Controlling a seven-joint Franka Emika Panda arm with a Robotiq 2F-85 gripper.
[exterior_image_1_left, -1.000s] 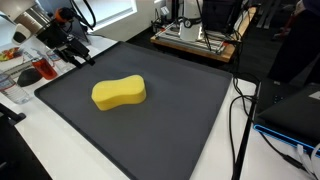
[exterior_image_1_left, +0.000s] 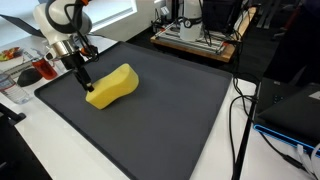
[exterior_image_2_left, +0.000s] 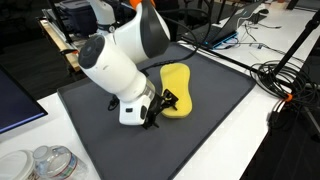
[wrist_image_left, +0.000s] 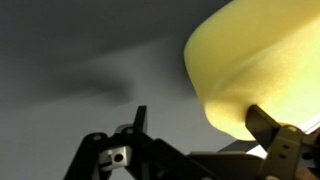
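Observation:
A yellow sponge-like block (exterior_image_1_left: 113, 87) with a narrowed waist rests on the dark mat; in exterior view 2 the block (exterior_image_2_left: 177, 80) is beside the fingers. My gripper stands open low over the mat at the block's end. In the wrist view the yellow block (wrist_image_left: 250, 65) fills the upper right. The right finger (wrist_image_left: 262, 125) overlaps its lower edge and seems to press on it; the left finger (wrist_image_left: 139, 119) is apart from it, over bare mat. Nothing is enclosed between the fingers.
The dark mat (exterior_image_1_left: 160, 125) is clear in front and to the right. Near the arm's base side stand a red-labelled container (exterior_image_1_left: 45, 68) and clear jars; a clear jar (exterior_image_2_left: 55, 162) also shows in exterior view 2. Black cables (exterior_image_1_left: 238, 105) run beyond the mat's right edge.
The arm has come forward and right from the mat's far left to the block. The block lay flat and apart before; now it is turned and looks tilted, its right end higher.

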